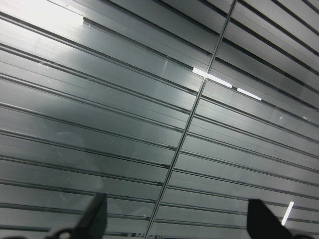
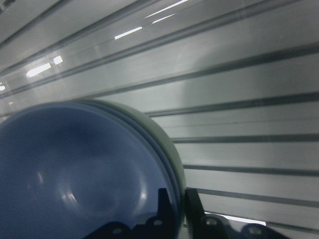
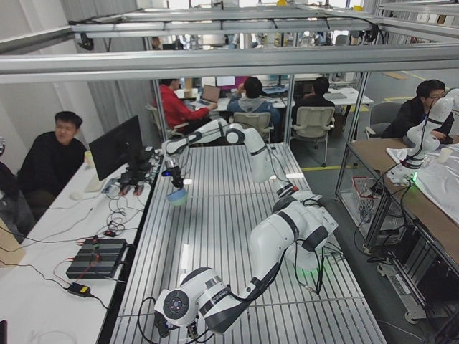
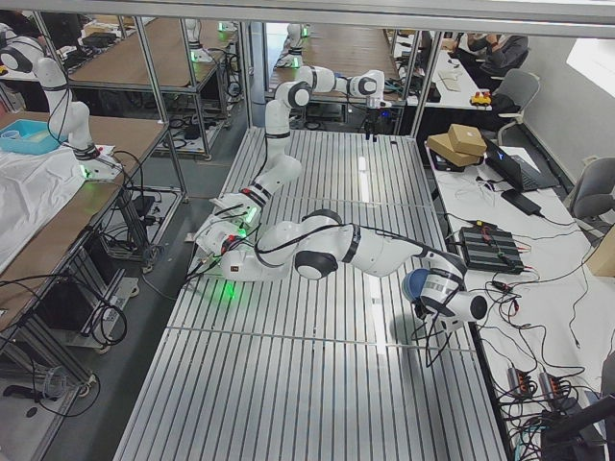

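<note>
A blue bowl nested inside a pale green one fills the lower left of the right wrist view. My right gripper is shut on their rim, one finger inside and one outside; in the camera left view the stacked bowls hang from it above the slatted table. My left gripper stands open over bare slats in the left wrist view, with nothing between its fingers.
The slatted metal table is otherwise clear apart from the arms. Along one side runs a white desk with a monitor, black boxes and loose cables.
</note>
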